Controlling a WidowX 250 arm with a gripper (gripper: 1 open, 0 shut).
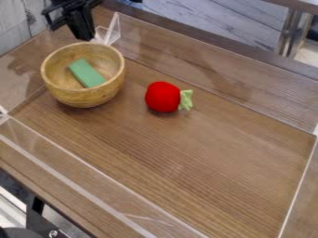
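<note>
A wooden bowl (82, 97) sits at the upper left of the table, with a green block (84, 72) lying inside it. My black gripper (81, 30) is above the back rim of the bowl, at the top left, shut, with nothing visible between its fingers. To the right of the bowl lies a red tomato-like object (163, 97) with pale green leaves.
The wooden table (205, 177) is clear across the front and right. A pale wall edge runs along the left and back, close behind the bowl and gripper.
</note>
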